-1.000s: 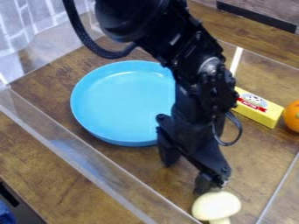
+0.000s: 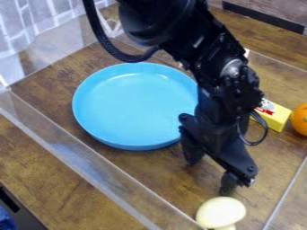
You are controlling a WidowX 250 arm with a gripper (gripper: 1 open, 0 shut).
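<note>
The black gripper (image 2: 209,171) hangs low over the wooden surface at the centre right, its fingers apart, with nothing visible between them. A pale mushroom-shaped object (image 2: 221,213) lies just below it at the bottom edge. A blue plate (image 2: 126,103) sits behind and left of the gripper, partly hidden by the arm.
A yellow box (image 2: 272,112) and an orange round object (image 2: 300,119) are at the right. A clear plastic wall runs diagonally along the lower left. Bare wood (image 2: 72,180) shows at the lower left, with a blue object in the corner.
The arm and gripper have shifted slightly up and to the right, a little away from the mushroom. The other things look unmoved.
</note>
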